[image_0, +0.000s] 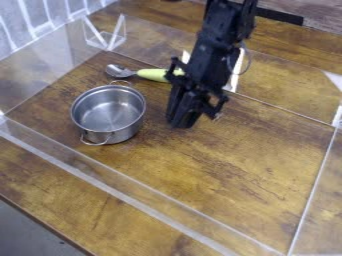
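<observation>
A black gripper (185, 108) on a dark arm hangs over the wooden board, just right of the steel pot (107, 112). It looks shut, and I see nothing held between its fingers, though the arm is blurred. The yellow-green handle of a spoon (154, 74) lies behind it, partly hidden by the arm. The spoon's metal bowl (118, 71) lies left of that, behind the pot.
Clear low walls border the work area. The wooden surface (227, 180) in front and to the right is empty. A pale item (238, 62) lies at the back, partly behind the arm.
</observation>
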